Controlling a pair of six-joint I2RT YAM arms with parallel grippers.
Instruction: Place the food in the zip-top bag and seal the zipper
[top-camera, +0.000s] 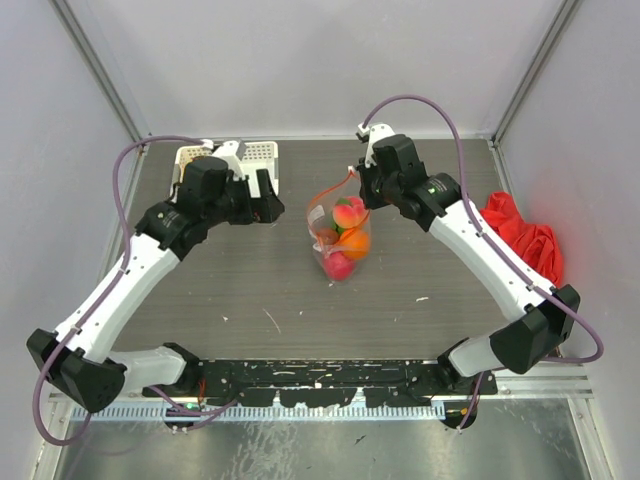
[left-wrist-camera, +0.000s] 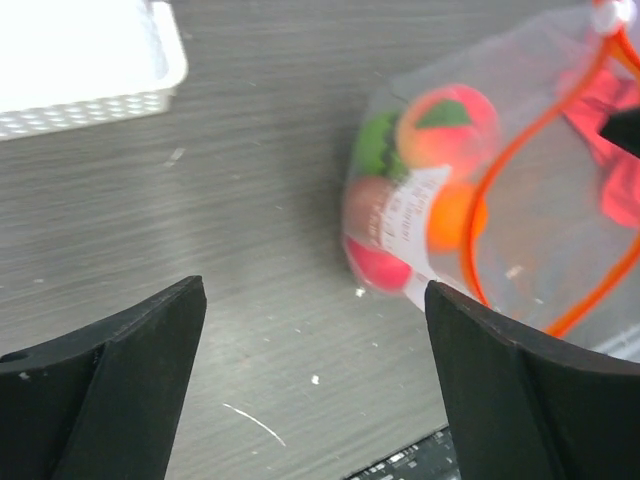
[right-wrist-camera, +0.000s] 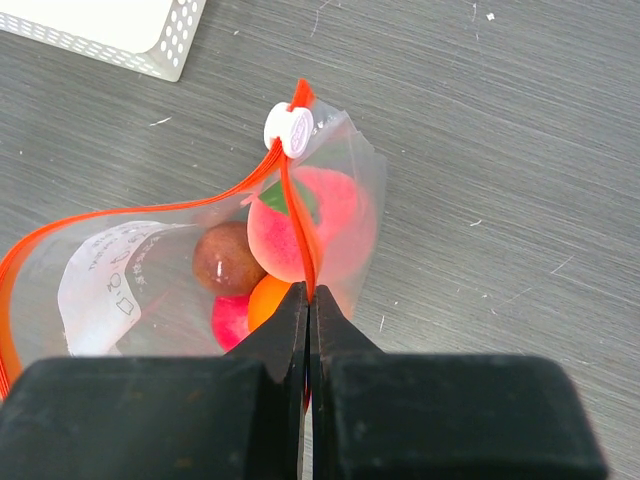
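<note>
A clear zip top bag with an orange zipper (right-wrist-camera: 145, 209) stands on the table, its mouth gaping. Inside it are a peach (top-camera: 348, 213), an orange (top-camera: 356, 241), a dark pink fruit (top-camera: 339, 265) and a brown round one (right-wrist-camera: 228, 258). My right gripper is shut on the bag's orange zipper edge. A white slider (right-wrist-camera: 289, 129) sits at the far corner of the zipper. To the left of the bag, my left gripper (top-camera: 262, 186) is wide open, nothing between its fingers.
Behind my left arm stands a white basket (top-camera: 262, 151), mostly covered by that arm. A red cloth (top-camera: 523, 238) lies at the right wall. The table's front middle (top-camera: 300, 320) is free.
</note>
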